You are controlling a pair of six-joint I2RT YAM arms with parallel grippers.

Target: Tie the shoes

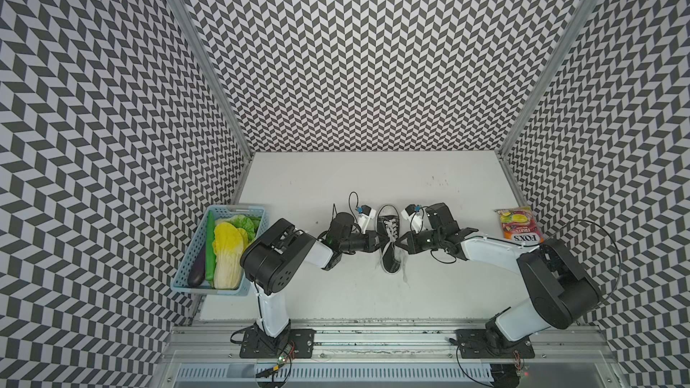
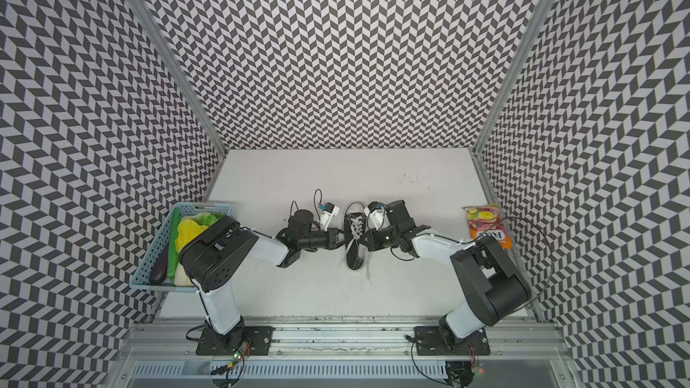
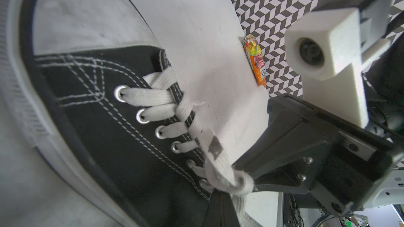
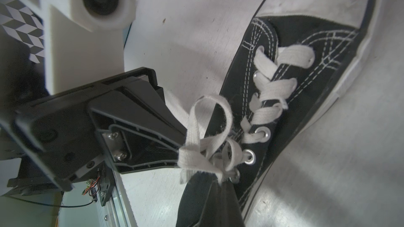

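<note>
The black canvas shoe (image 1: 389,260) with white sole and white laces (image 4: 286,56) lies lengthwise in the middle of the table, toe cap away from me. At its collar end, the laces form a loose loop (image 4: 228,113) and bunched knot. My left gripper (image 1: 381,242) reaches in from the left and my right gripper (image 1: 401,242) from the right, both low at the lace knot. Both are shut, their tips among the laces; whether lace is pinched between either pair of fingertips is unclear.
A blue basket (image 1: 183,273) of vegetables stands at the left of the table (image 1: 302,172). A red-orange FOX'S snack bag (image 1: 519,224) lies at the right edge. The back and front-middle of the table are clear.
</note>
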